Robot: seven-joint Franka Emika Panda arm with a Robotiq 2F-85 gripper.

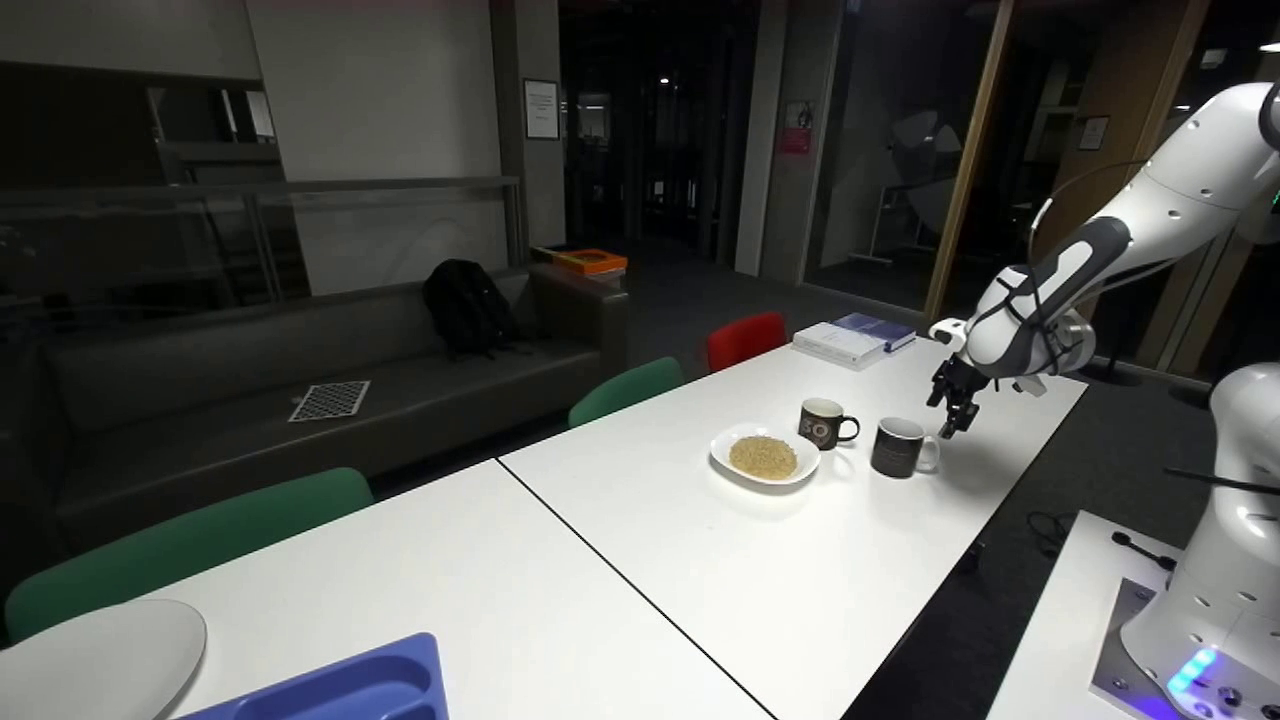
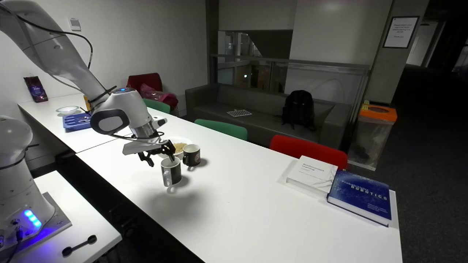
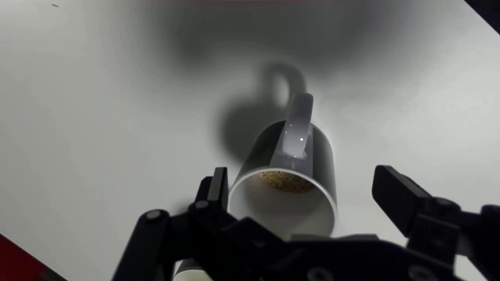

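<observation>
A dark mug with a pale handle [image 1: 896, 448] stands upright on the white table. Inside it, the wrist view shows brownish grains [image 3: 286, 182] at the bottom. My gripper [image 2: 161, 160] is open just above and beside this mug's rim, its fingertips pointing down. From the wrist, the left finger [image 3: 216, 187] appears close to the rim, while the right finger [image 3: 393, 192] is apart from it; whether the left one touches cannot be told. A second dark mug [image 1: 821, 426] stands close by, beside a white plate [image 1: 729, 461] bearing a heap of similar grains [image 1: 763, 456].
Two thick books, one white [image 2: 312, 173] and one blue [image 2: 359, 193], lie at the table's far end. A blue tray [image 1: 360, 690] and a pale round plate [image 1: 108, 660] occupy the opposite end. Between the mugs and the books the tabletop is bare.
</observation>
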